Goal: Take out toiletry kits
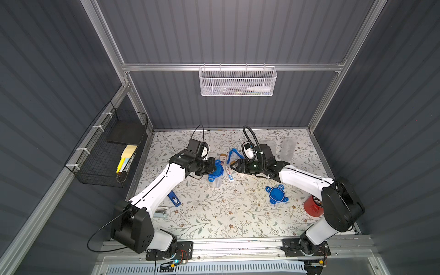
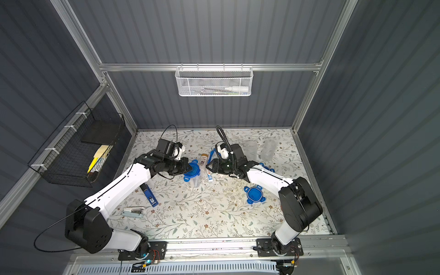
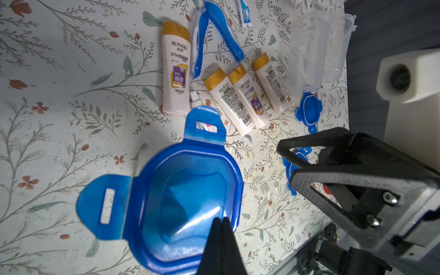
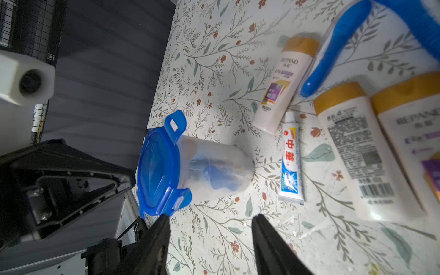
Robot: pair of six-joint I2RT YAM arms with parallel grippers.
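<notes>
A clear container with a blue lid (image 4: pixel 155 171) stands on the table; something bluish shows dimly through its wall (image 4: pixel 215 176). In the left wrist view, my left gripper is shut, its tips over the edge of the lid (image 3: pixel 188 201) with nothing visible between them; whether they touch it I cannot tell. Right of the container, my right gripper is open and empty above the table. Several white bottles with orange caps lie on the cloth, with a toothpaste tube (image 4: pixel 291 160) and blue toothbrush cases (image 3: pixel 224 29).
Other blue lids, like this lid (image 1: pixel 276 194), and empty clear containers (image 3: pixel 309 48) lie to the right. A blue box (image 1: pixel 174 198) rests by the left arm. A red pot (image 1: pixel 313 207) is at the right edge. The front middle of the table is bare.
</notes>
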